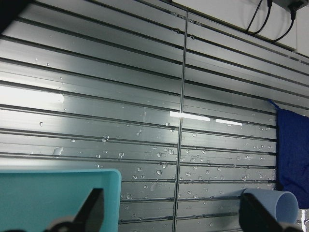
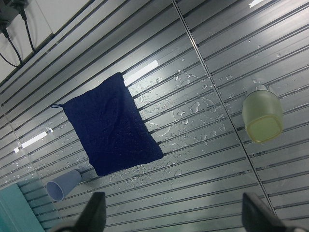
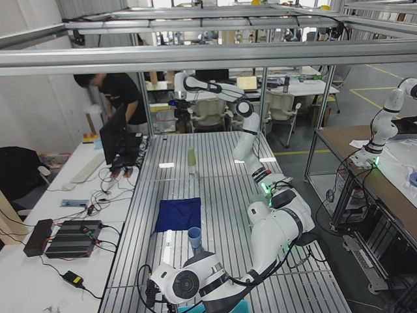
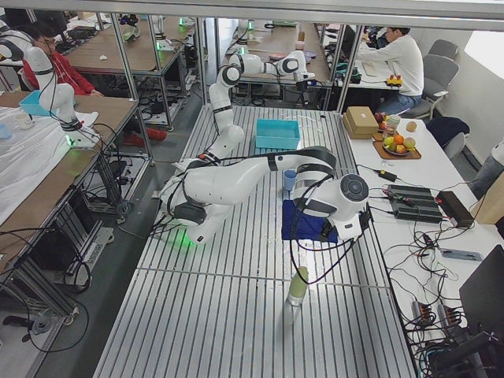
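Note:
A dark blue cloth (image 2: 108,123) lies flat on the wet slatted metal table (image 2: 212,188). Beside it are a blue cup (image 2: 63,186) and, on the other side, a green container (image 2: 261,116), which stands upright. A turquoise bin (image 1: 53,198) is at the bottom left of the left wrist view. My left gripper is open above the table near bin and cup, its fingers empty. My right gripper is also open and empty, over the table with cloth, cup and container below it.
Water droplets are scattered over the slats. A side desk (image 3: 78,182) with power boxes, cables and a monitor runs along one edge. Metal frame bars (image 3: 208,55) cross overhead. The two white arms sit along the opposite side from that desk.

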